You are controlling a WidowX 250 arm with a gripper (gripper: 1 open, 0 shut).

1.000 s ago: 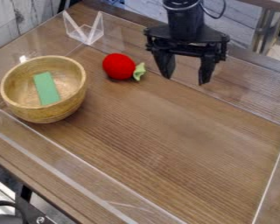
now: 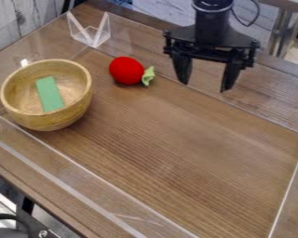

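My black gripper (image 2: 211, 65) hangs over the back right part of the wooden table, its fingers spread apart and open, with nothing seen between them. A red tomato-like object (image 2: 126, 69) with a green leafy tip lies to its left. At the left edge a yellow wooden bowl (image 2: 70, 115) holds a green block (image 2: 48, 94).
A small clear wire or plastic holder (image 2: 87, 28) stands at the back left near the wall. The middle and front of the wooden table (image 2: 177, 167) are bare.
My gripper has shifted slightly in pose over the same area of the table. The bowl, green block and red object are unmoved.
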